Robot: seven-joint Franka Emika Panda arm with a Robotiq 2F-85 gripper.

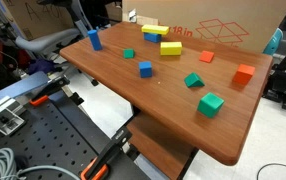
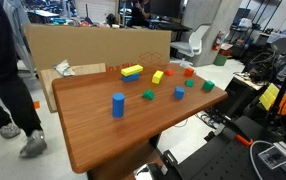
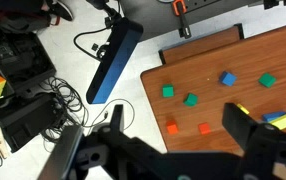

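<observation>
Wooden blocks lie spread over a brown table [image 1: 113, 70]. Towards the near right corner are a green cube [image 1: 210, 104], an orange cube [image 1: 244, 75] and a green triangular block [image 1: 193, 80]. A blue cube [image 1: 145, 69] lies near the middle of the table, a small green block [image 1: 128, 53] behind it. Further back are a yellow block [image 1: 171, 48], a flat red-orange piece [image 1: 206, 57] and a yellow piece on blue [image 1: 156, 32]. A blue cylinder [image 2: 118, 105] stands upright, away from the other blocks. My gripper is open above the table, its dark fingers wide apart and nothing between them.
A cardboard panel [image 2: 93, 45] stands along the table's back edge. The tabletop around the blue cylinder is clear. A black base with cables [image 1: 53, 130] adjoins the front side. An office chair [image 2: 191, 42] stands on the floor beyond.
</observation>
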